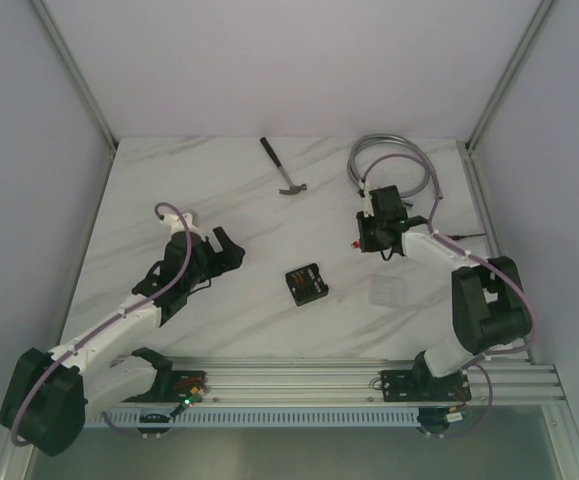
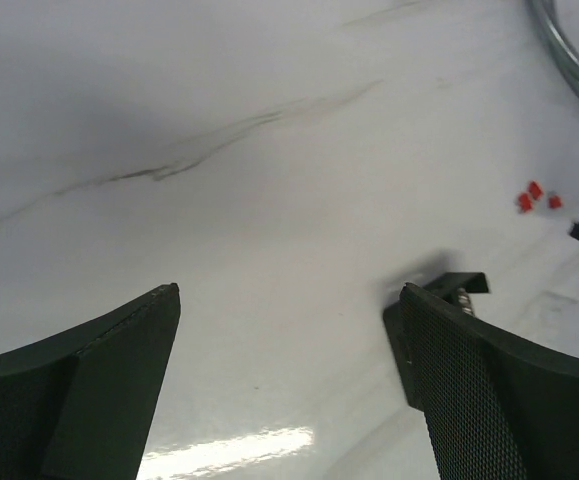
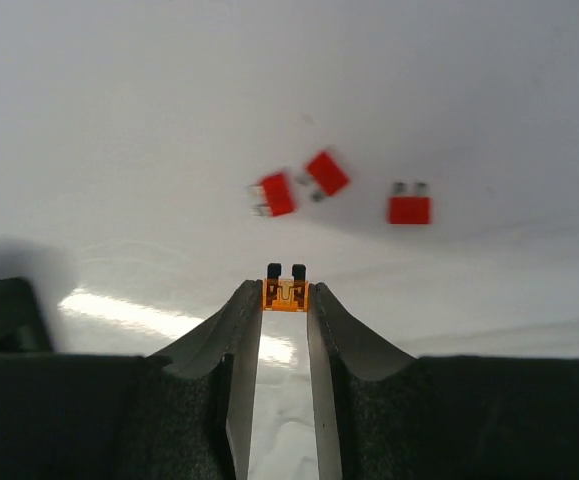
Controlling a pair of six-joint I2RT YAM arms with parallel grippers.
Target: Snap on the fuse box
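Observation:
The black fuse box [image 1: 306, 284] lies open on the marble table, with a clear panel [image 1: 388, 290], likely plastic, right of it. My right gripper is shut on an orange fuse with two dark prongs, held at the fingertips above the table. Three red fuses [image 3: 408, 209] lie beyond it, blurred in the right wrist view. My left gripper stands open over the table, left of the fuse box, with nothing between its fingers; the box shows partly behind its right finger in the left wrist view.
A hammer [image 1: 292, 188] lies at the back middle. A coiled grey hose [image 1: 423, 160] lies at the back right. The table's left and middle are mostly clear.

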